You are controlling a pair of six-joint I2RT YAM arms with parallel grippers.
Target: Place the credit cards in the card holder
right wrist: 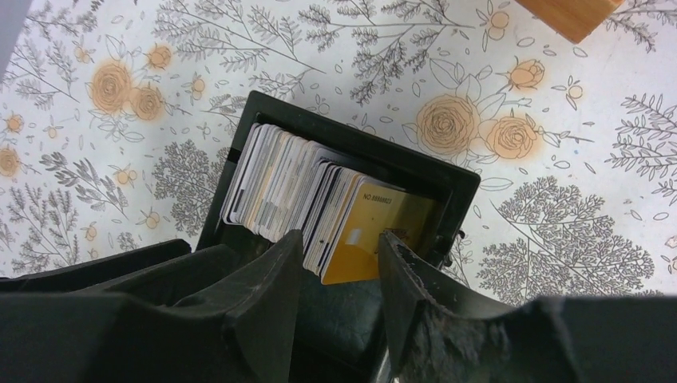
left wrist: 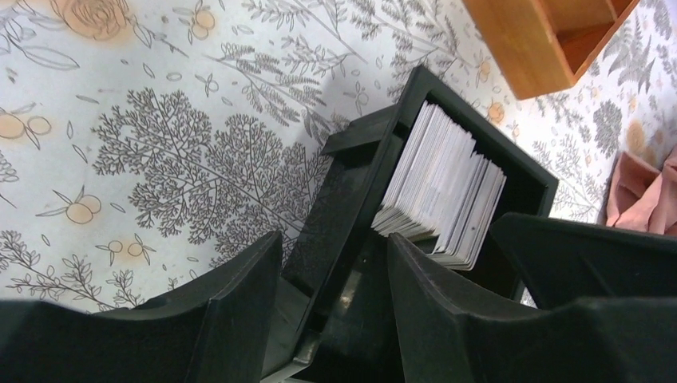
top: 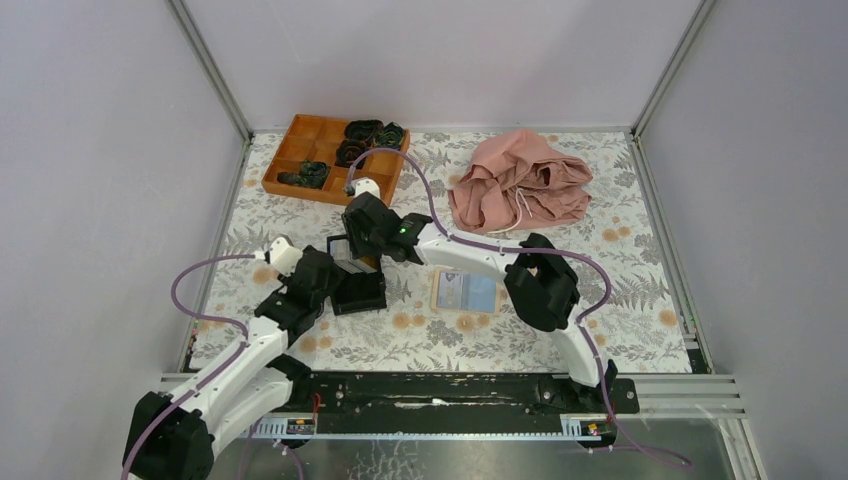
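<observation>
A black card holder [top: 357, 292] stands left of centre with its lid open. It holds a dense row of white cards [left wrist: 431, 171], and a yellow card [right wrist: 371, 223] sits at one end of the row. My left gripper is open over the holder's left side, with the holder's left wall between its fingers. My right gripper hovers over the yellow end of the row, its fingers apart; whether they touch the card is unclear.
A wooden compartment tray [top: 293, 150] with dark items is at the back left, a pink cloth [top: 525, 180] at the back right. A flat light-blue item [top: 466, 292] lies right of the holder. The front right is clear.
</observation>
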